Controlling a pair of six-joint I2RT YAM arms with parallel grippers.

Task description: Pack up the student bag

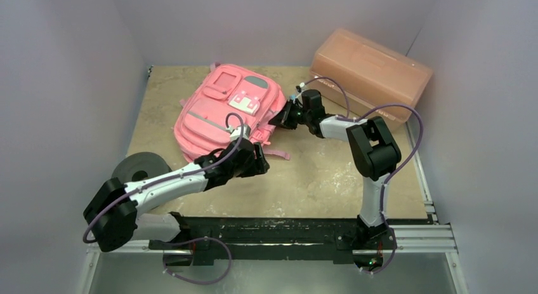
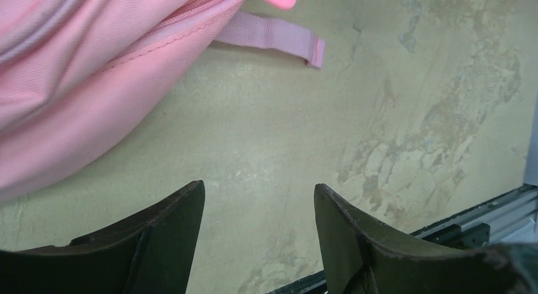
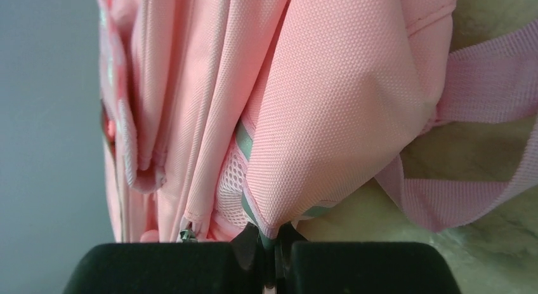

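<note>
A pink student bag (image 1: 209, 108) lies flat on the table at the back left. At its right side, my right gripper (image 1: 277, 122) is shut on the fabric; in the right wrist view, a thin grey-green trimmed edge of the bag (image 3: 342, 110) runs in between the fingertips. My left gripper stands open above the bare table near the bag's front edge, nothing between its fingers. A loose strap (image 2: 269, 33) of the bag lies ahead of it. The bag's inside is hidden.
A closed orange translucent box (image 1: 371, 68) stands in the back right corner. On the left lies a dark round disc (image 1: 149, 162), partly behind my left arm. The table's front middle and right are clear.
</note>
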